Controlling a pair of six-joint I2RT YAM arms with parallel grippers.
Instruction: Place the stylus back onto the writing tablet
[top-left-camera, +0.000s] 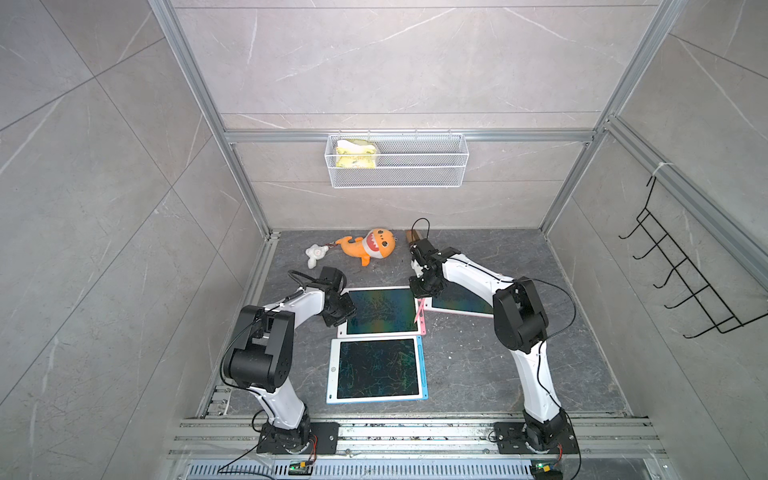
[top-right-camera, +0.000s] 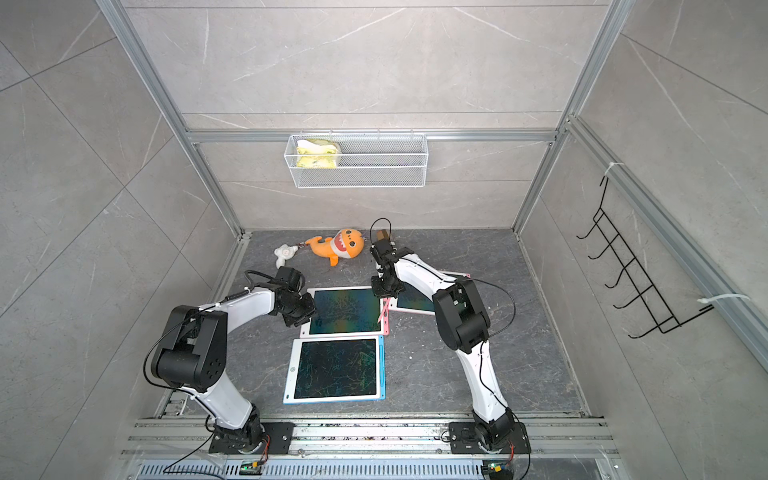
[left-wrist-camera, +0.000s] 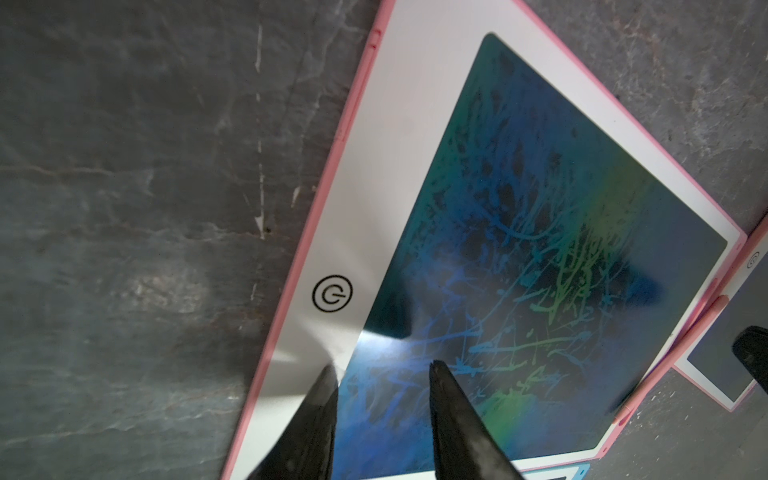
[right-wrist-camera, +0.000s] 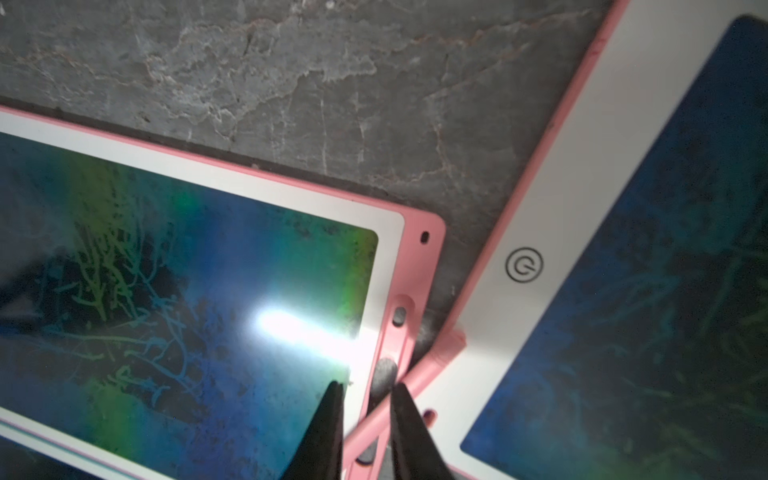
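The pink stylus (right-wrist-camera: 428, 368) lies askew across the pink side strip (right-wrist-camera: 420, 268) of the middle writing tablet (left-wrist-camera: 512, 264). Its upper end reaches over the edge of the right-hand tablet (right-wrist-camera: 576, 216); its lower part crosses the strip's recess, not lined up with it. In the right wrist view my right gripper is over the stylus, fingers a little apart with the stylus visible between them; the left wrist view shows a right fingertip (left-wrist-camera: 750, 348) clear of it. My left gripper is open and empty above the middle tablet's power-button side.
A blue-edged tablet (top-left-camera: 376, 368) lies just in front of the middle one. Behind are an orange shark toy (top-left-camera: 372, 246) and a small white toy (top-left-camera: 316, 254). The table is clear at front right.
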